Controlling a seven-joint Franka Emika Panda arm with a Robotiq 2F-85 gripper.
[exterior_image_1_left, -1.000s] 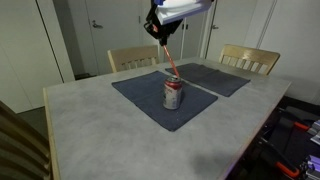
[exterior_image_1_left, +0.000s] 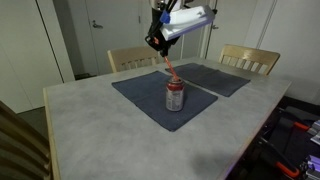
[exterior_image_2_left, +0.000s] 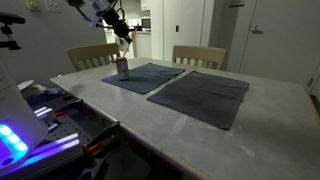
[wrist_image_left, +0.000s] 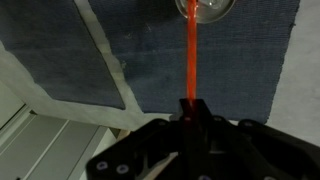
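Observation:
A red and silver can (exterior_image_1_left: 175, 96) stands on a dark placemat in exterior view 1. Above it, my gripper (exterior_image_1_left: 158, 43) is shut on the upper end of a thin orange-red straw (exterior_image_1_left: 168, 64), which slants down to the can's top. In the wrist view the straw (wrist_image_left: 191, 55) runs from the dark fingers (wrist_image_left: 190, 107) toward the can's lid (wrist_image_left: 212, 8), partly cut off by the frame edge. Whether the straw's low end is inside the opening or only on the lid, I cannot tell. Exterior view 2 shows the can (exterior_image_2_left: 122, 69) below the gripper too.
The can's placemat (exterior_image_1_left: 140, 92) lies on a light grey table (exterior_image_1_left: 95, 125). A second dark placemat (exterior_image_1_left: 212, 78) is farther back, with bare table around both. Chairs (exterior_image_1_left: 134, 58) stand along the far edge.
My gripper has come down and slightly left, tilting the straw more. The can has shifted a little to the right in exterior view 1. The straw has stayed in the gripper.

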